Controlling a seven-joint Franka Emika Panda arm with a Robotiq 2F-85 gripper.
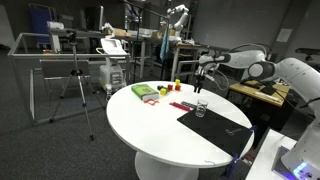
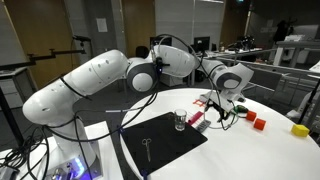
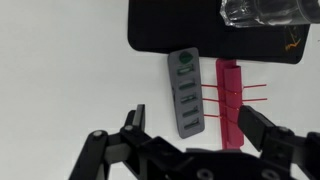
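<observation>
My gripper is open above the white table, its fingers spread to either side of a long grey strip (image 3: 186, 95) with green slots. Nothing is held between them. Close beside the strip lies a dark red bar (image 3: 230, 104) with thin red rods across it, nearer the right finger. A clear glass (image 3: 268, 11) stands on a black mat (image 3: 160, 28). From exterior view 2, the gripper (image 2: 221, 121) hangs near the red bar (image 2: 197, 116), and the glass (image 2: 180, 119) is upright on the mat (image 2: 160, 143).
A green box (image 1: 144, 91) rests on the far left of the round table (image 1: 140, 126). Small red and yellow items sit near the back edge, including a yellow block (image 2: 300, 131) and a red block (image 2: 259, 124). The table's left side is largely clear.
</observation>
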